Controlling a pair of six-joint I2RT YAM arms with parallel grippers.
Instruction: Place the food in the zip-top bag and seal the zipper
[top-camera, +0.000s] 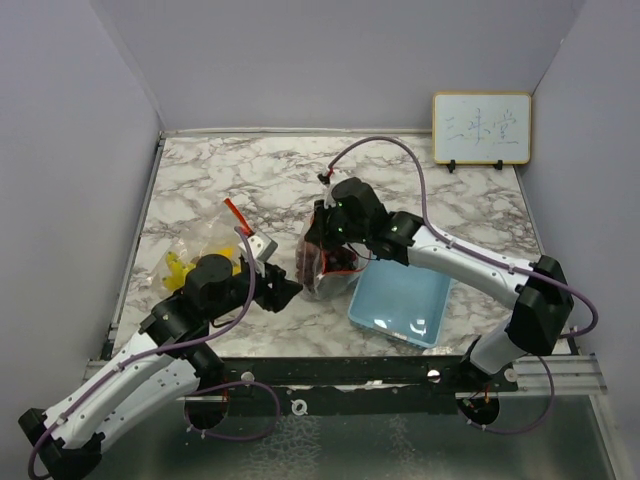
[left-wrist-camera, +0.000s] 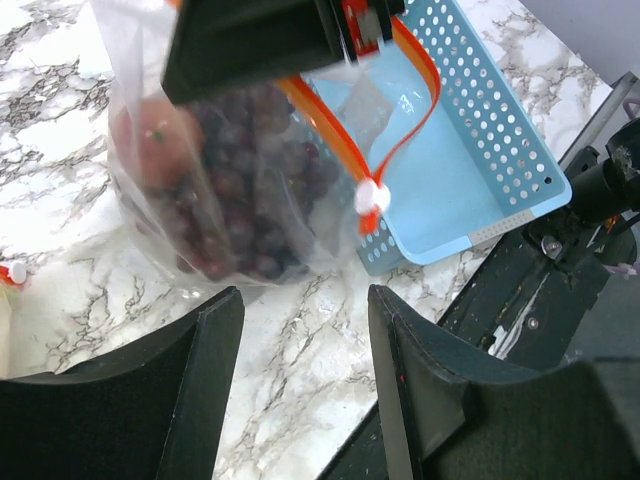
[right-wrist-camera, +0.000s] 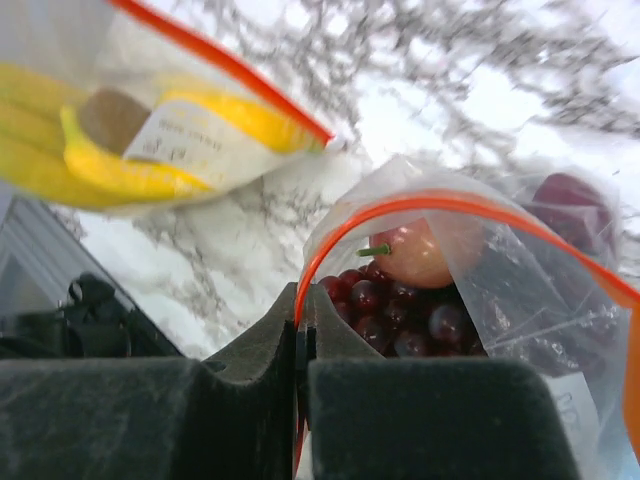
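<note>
A clear zip bag (top-camera: 318, 278) with an orange-red rim holds dark grapes (right-wrist-camera: 368, 312) and a reddish round fruit (right-wrist-camera: 430, 252); its mouth is open. In the right wrist view the orange rim runs between the closed fingers of my right gripper, which is shut on it. My left gripper stands open at the bag's front left, nothing between its fingers. In the left wrist view a white-tipped slider (left-wrist-camera: 371, 195) sits at the rim's near end. The right gripper's dark fingers hide part of the bag there.
Left of the grape bag lies a second bag (right-wrist-camera: 200, 140) with bananas inside and an orange zip edge. An empty blue basket (top-camera: 402, 300) stands just right of the grape bag. Bare marble (top-camera: 270, 160) stretches across the back. A whiteboard (top-camera: 482, 128) is at back right.
</note>
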